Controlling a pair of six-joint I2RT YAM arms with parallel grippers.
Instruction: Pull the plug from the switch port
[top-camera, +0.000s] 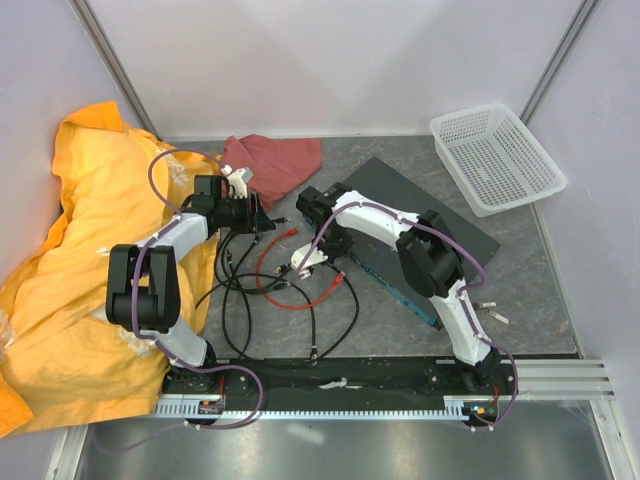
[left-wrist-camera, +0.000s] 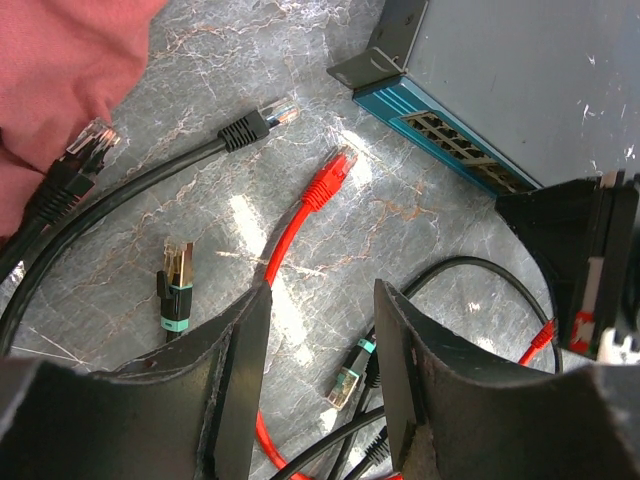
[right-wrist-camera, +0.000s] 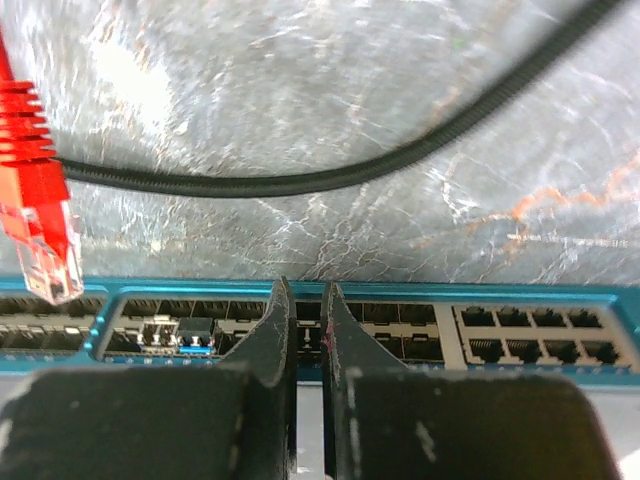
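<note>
The grey switch (top-camera: 435, 225) lies at an angle on the floor, its teal port face (top-camera: 400, 290) towards the loose cables. In the right wrist view that port face (right-wrist-camera: 535, 290) runs across below the middle. My right gripper is over it, fingers slightly apart; no plug shows clearly between them. A small black and blue piece (right-wrist-camera: 195, 334) sits in the ports left of the fingers. A red cable's clear plug (right-wrist-camera: 50, 262) is beyond the port face at far left. My left gripper stands open above the cables, empty.
Loose black cables (top-camera: 240, 285) and a red cable (left-wrist-camera: 284, 240) with bare plugs (left-wrist-camera: 178, 275) tangle on the marbled floor. A red cloth (top-camera: 275, 165) lies behind them, a yellow cloth (top-camera: 110, 260) at left. A white basket (top-camera: 500, 160) stands at the back right.
</note>
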